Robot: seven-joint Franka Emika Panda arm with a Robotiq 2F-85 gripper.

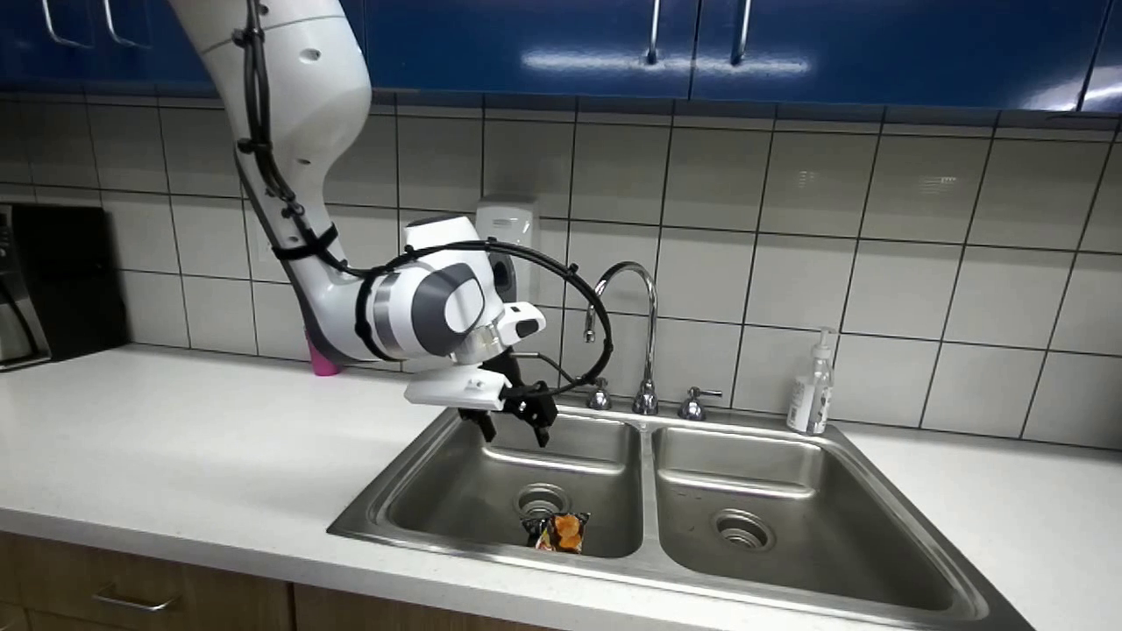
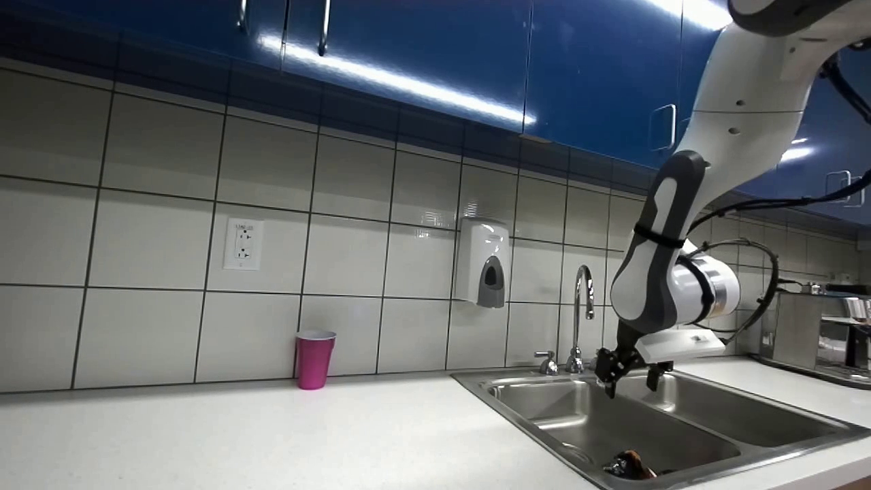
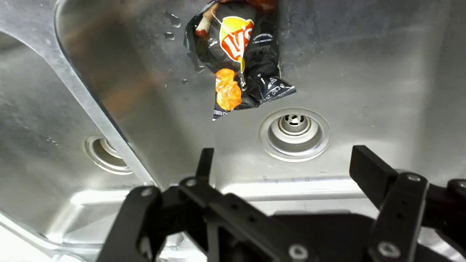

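Note:
A black Lay's chip bag (image 3: 257,65), printed with an orange chip, lies in the left sink basin, against its front side and beside the drain (image 3: 295,134). The same bag (image 1: 559,532) shows at the front of that basin in exterior view 1, and its dark top (image 2: 629,465) shows at the lower edge of exterior view 2. Above the basin's back part hangs my gripper (image 1: 512,436), well clear of the bag. Its black fingers (image 3: 371,174) stand wide apart, and the space between them is empty.
The sink's steel divider (image 1: 649,494) separates the left basin from the empty right one. Behind the sink rises a faucet (image 1: 649,326); a soap bottle (image 1: 812,389) stands at the back right. A pink cup (image 2: 315,359) sits against the wall. The left counter (image 1: 179,431) is largely clear.

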